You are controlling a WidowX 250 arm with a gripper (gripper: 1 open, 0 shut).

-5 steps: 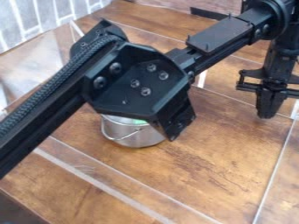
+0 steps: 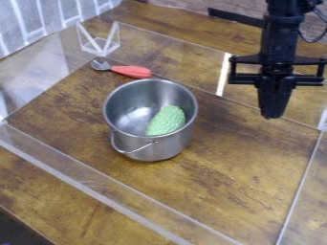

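A steel pot (image 2: 134,134) with a wire handle stands left of centre, a green bumpy object (image 2: 166,121) inside it against the right wall. Behind it lies a spoon with a red handle (image 2: 132,72). My black gripper (image 2: 273,94) hangs at the upper right, apart from the pot; its fingers are too dark and small to tell how they stand.
A small clear triangular piece (image 2: 99,40) is at the back left. Clear panels and strips edge the wooden table (image 2: 192,201). Bare wood lies in front of the pot and to its right.
The large black arm linkage that crossed the view over the pot has left it, uncovering the pot and spoon. My gripper stands slightly further left and higher.
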